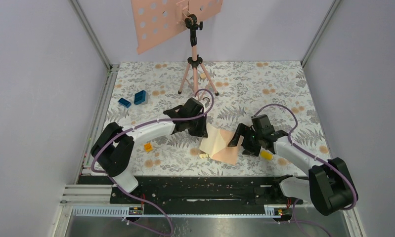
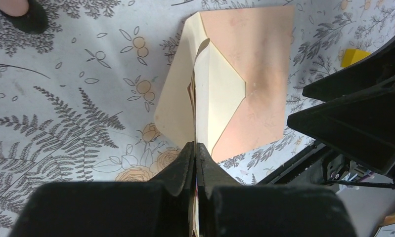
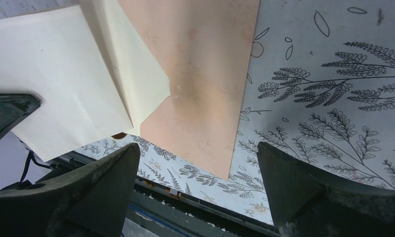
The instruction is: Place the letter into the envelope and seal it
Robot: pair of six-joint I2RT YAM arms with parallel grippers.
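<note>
A peach envelope (image 2: 264,64) with a cream flap lies on the patterned table near the front centre. My left gripper is shut on the white letter, which stands edge-on between its fingertips over the flap; in the right wrist view the letter (image 3: 62,74) is a broad white sheet at upper left. My right gripper stands open above the envelope's right part (image 3: 200,113), with nothing held between its fingers.
Blue boxes (image 1: 140,97) lie at back left, an orange block (image 1: 148,147) at left, a yellow block (image 1: 266,155) at right. A tripod (image 1: 195,74) stands at the back. The back right of the table is clear.
</note>
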